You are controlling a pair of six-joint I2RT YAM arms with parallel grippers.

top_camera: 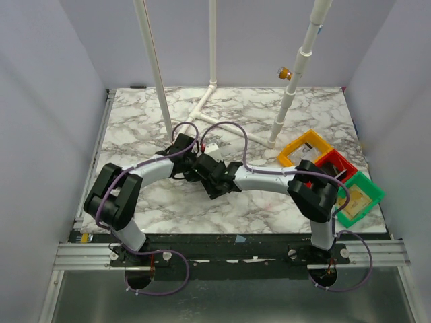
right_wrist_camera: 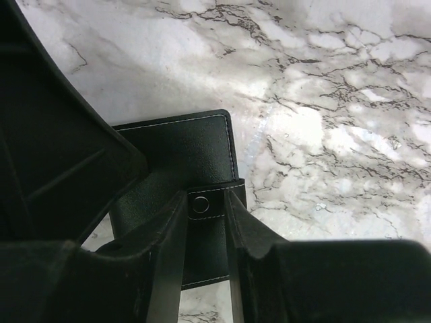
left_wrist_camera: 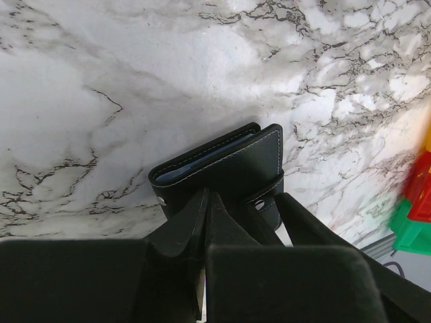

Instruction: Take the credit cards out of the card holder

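The black leather card holder (right_wrist_camera: 172, 158) lies on the marble table beneath both grippers, its strap with a round snap (right_wrist_camera: 201, 204) across it. In the left wrist view its slot (left_wrist_camera: 209, 151) shows along the top edge. My left gripper is shut, its tips against the holder; whether anything thin is between them is hidden. My right gripper is at the strap, fingertips slightly apart on either side of the snap's right part. In the top view both grippers (top_camera: 199, 165) crowd over the holder and mostly hide it. No cards can be made out.
Yellow (top_camera: 293, 151), red (top_camera: 347, 168) and green (top_camera: 370, 192) bins stand at the right. White pipe posts (top_camera: 293, 81) rise at the back. The front of the table is clear on the left side.
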